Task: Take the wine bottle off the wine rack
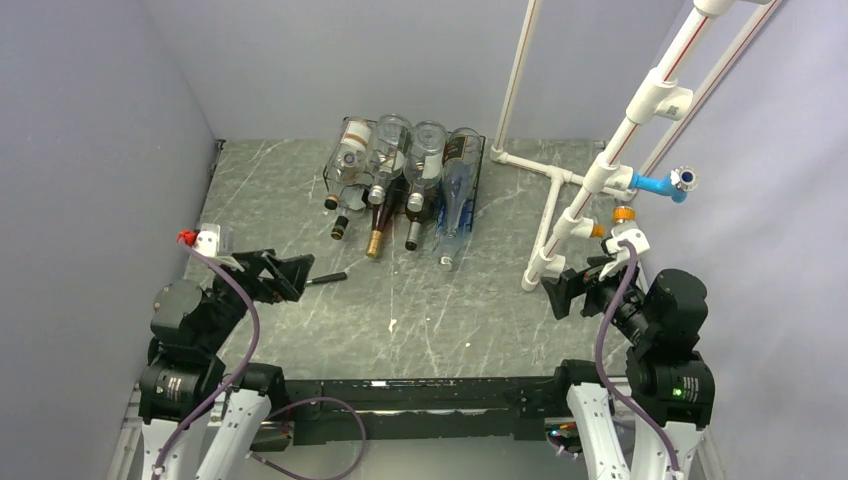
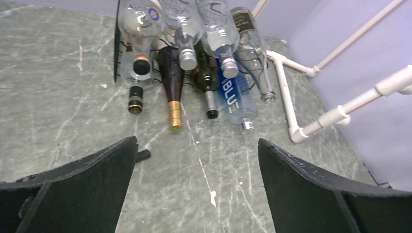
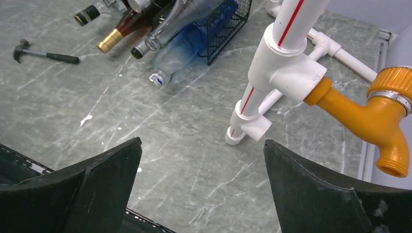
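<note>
A wire wine rack [image 3: 228,34] full of stacked bottles stands at the back centre: clear bottles [image 1: 392,150] on top, below them a brown bottle with gold neck [image 2: 171,82], a dark green bottle [image 2: 204,77] and a blue-labelled bottle [image 2: 235,102]. Their necks point toward the front. My left gripper [image 1: 290,278] is open at the left, short of the rack, with nothing between its fingers. My right gripper [image 1: 562,290] hangs open and empty at the right, beside the white pipe stand.
White pipes [image 1: 600,170] with an orange fitting [image 3: 359,116] and a blue fitting [image 1: 660,185] fill the right side. A hammer [image 3: 53,57] lies left of centre, partly under my left gripper in the top view. The front middle of the table is clear.
</note>
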